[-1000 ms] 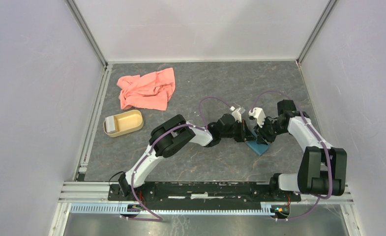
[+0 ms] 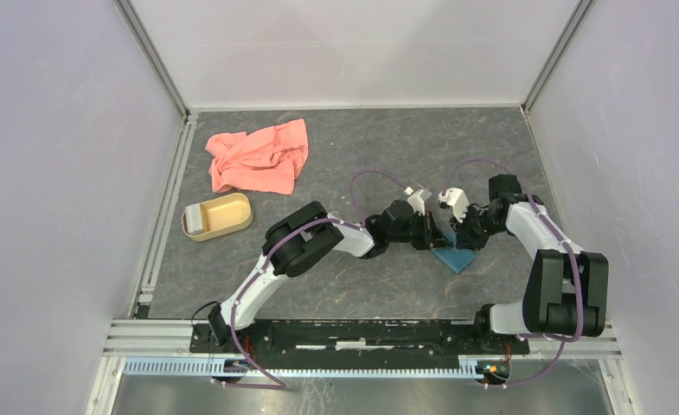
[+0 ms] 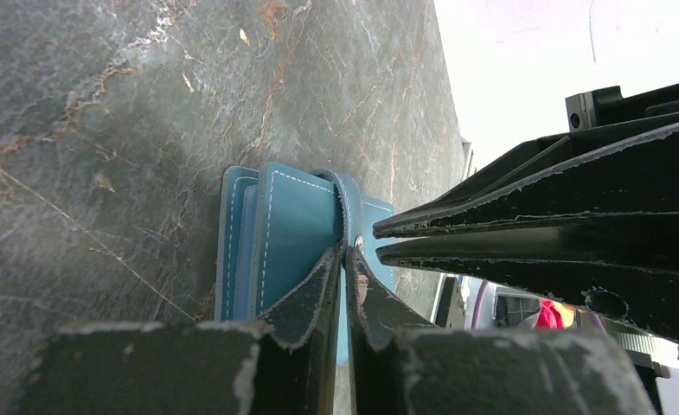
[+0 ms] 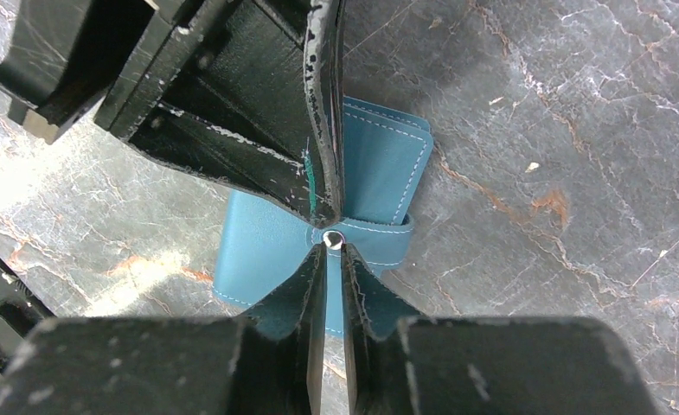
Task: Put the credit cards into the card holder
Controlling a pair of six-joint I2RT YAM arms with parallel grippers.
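Observation:
The blue card holder (image 2: 454, 260) lies on the table below both grippers, its strap (image 3: 349, 203) across it with a silver snap (image 4: 333, 239). My left gripper is shut on the strap beside the snap, its tips low against the blue material. Just over the snap, my right gripper stands shut, with only a thin gap between its tips and nothing clear in it. Contact with the snap cannot be told. No separate card can be made out, and the left gripper's finger hides part of the holder in the right wrist view.
A tan tray (image 2: 228, 215) with a white item (image 2: 194, 219) at one end stands at the far left. Behind it lies a crumpled coral cloth (image 2: 259, 157). The table's back middle is bare, and the two grippers nearly touch each other.
Over the last second the right gripper drew slightly away to the right, baring more of the holder. The left arm and the holder look unmoved.

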